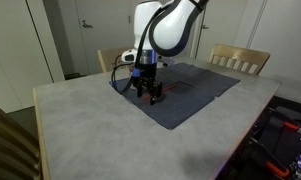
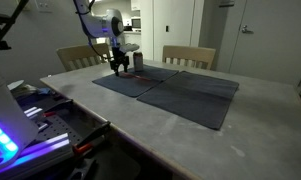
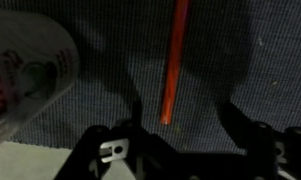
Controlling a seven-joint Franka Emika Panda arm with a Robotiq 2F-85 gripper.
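A thin red-orange stick (image 3: pixel 175 62) lies on the dark ribbed mat, running down the wrist view to an end near my gripper. My gripper is part open, one fingertip on each side of the stick's line, with visible space between the fingers and the stick. Whether the fingertips touch the mat is hard to tell. In the second exterior view the stick (image 2: pixel 140 77) reaches out across the mat from beside the gripper (image 2: pixel 121 73). From the first exterior view, the gripper (image 1: pixel 149 98) is low over the mat and hides part of the stick.
A pale can with a printed label (image 3: pixel 28 65) stands close on the left in the wrist view. Dark mats (image 2: pixel 195 95) cover much of the white table (image 1: pixel 80 130); the table's near part is bare. Chairs (image 1: pixel 240 58) stand around it.
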